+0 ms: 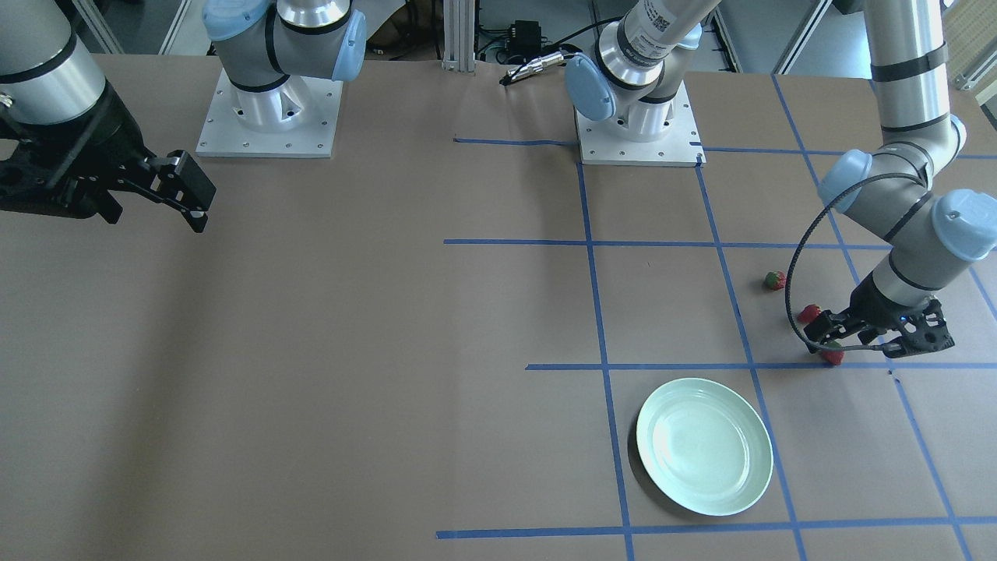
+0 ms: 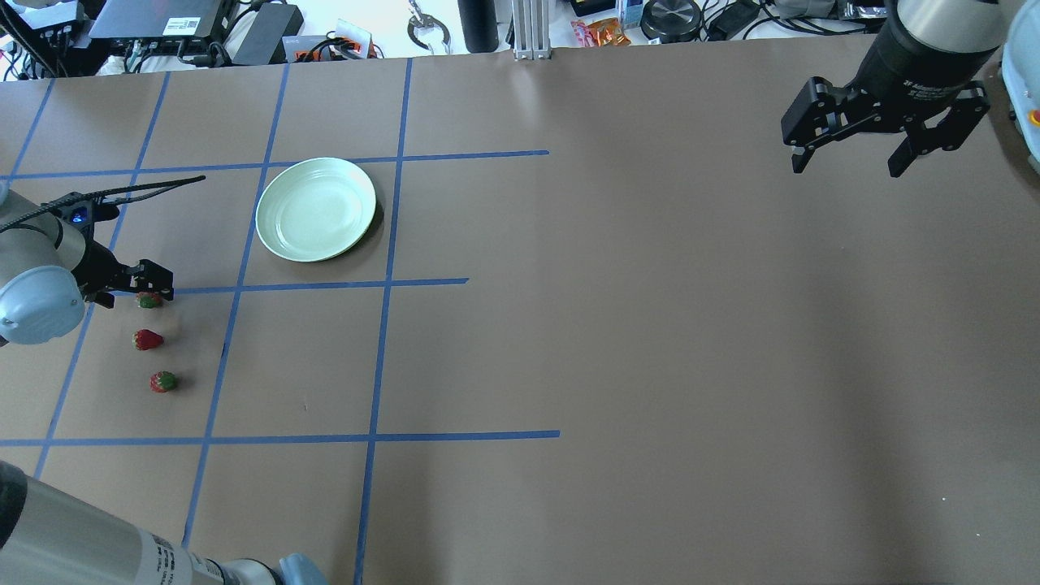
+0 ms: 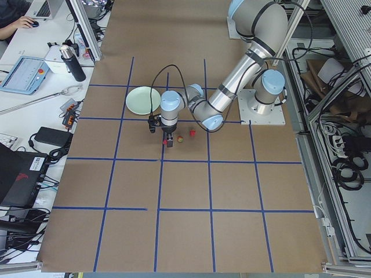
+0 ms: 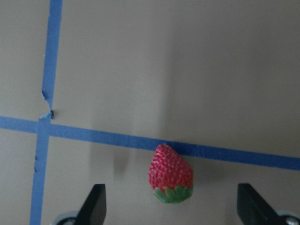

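Observation:
My gripper is open, low over a strawberry (image 4: pixel 170 173) that lies between its fingertips in the wrist view, just below a tape line, with nothing held. In the front view this berry (image 1: pixel 832 358) is partly hidden under the gripper. A second strawberry (image 2: pixel 147 340) and a third (image 2: pixel 162 381) lie in a row beside it on the table, seen in the top view. A pale green plate (image 2: pixel 314 210) stands on the table apart from the gripper, nearer the front camera.
The table (image 2: pixel 682 341) is marked with blue tape grid lines. Another arm's gripper (image 2: pixel 877 132) hangs over the far side in the top view, and further arm bases (image 1: pixel 271 140) stand at the back. The table's middle is clear.

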